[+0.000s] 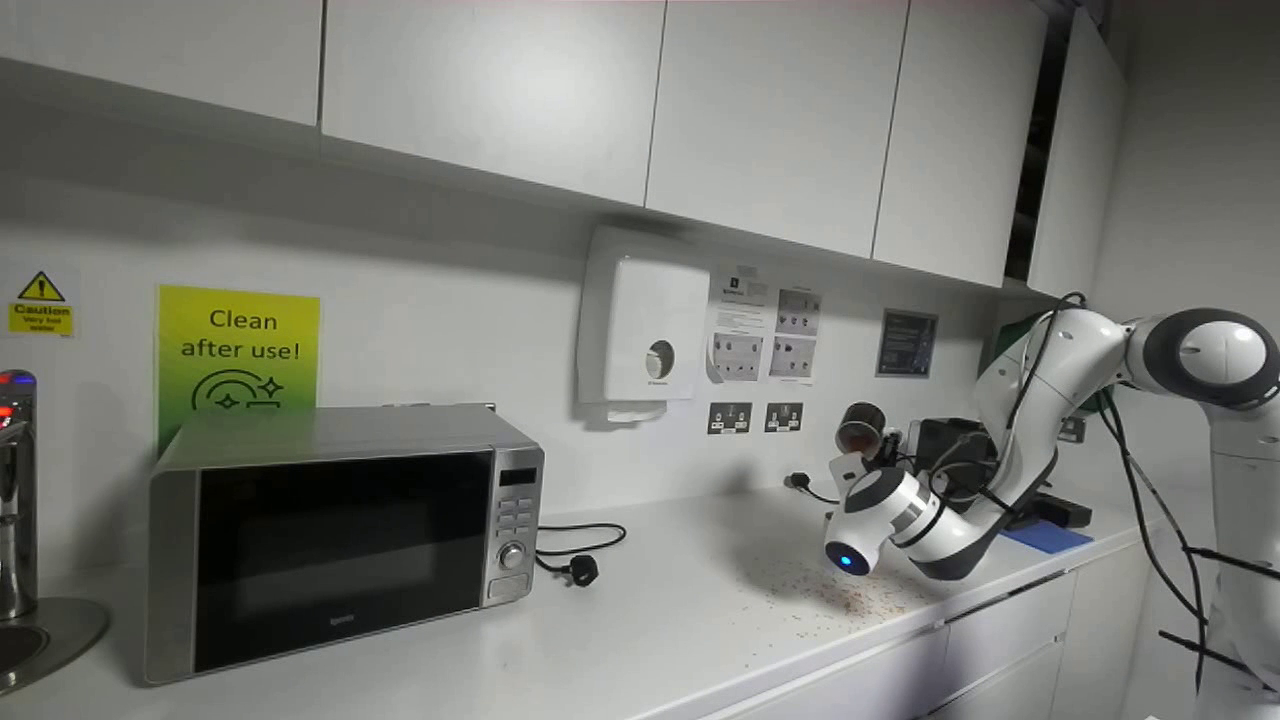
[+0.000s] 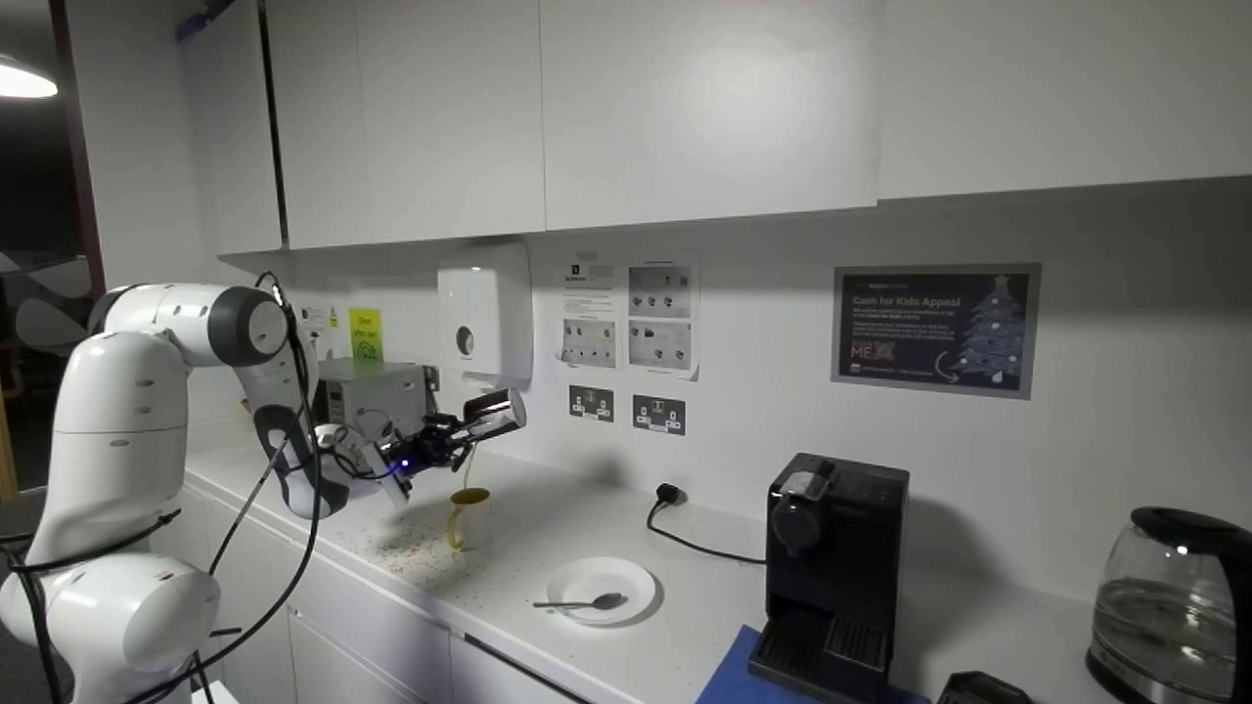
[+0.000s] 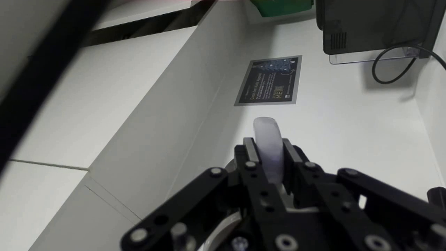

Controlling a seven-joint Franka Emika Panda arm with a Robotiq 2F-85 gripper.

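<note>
A dark cylindrical container with a silvery end is tilted nearly on its side above the counter. Exterior view 1 shows the same container with a reddish-brown round face. In the wrist view my gripper is shut on a pale, rounded piece, apparently the container's handle; its body is mostly hidden behind the fingers. Below the gripper, a white mug with a yellow inside and handle stands upright. A thin pale line hangs between container and mug; I cannot tell what it is.
Crumbs lie scattered around the mug. A white plate with a spoon sits nearby. Beyond it stand a black coffee machine and a glass kettle. A microwave occupies the counter's other end.
</note>
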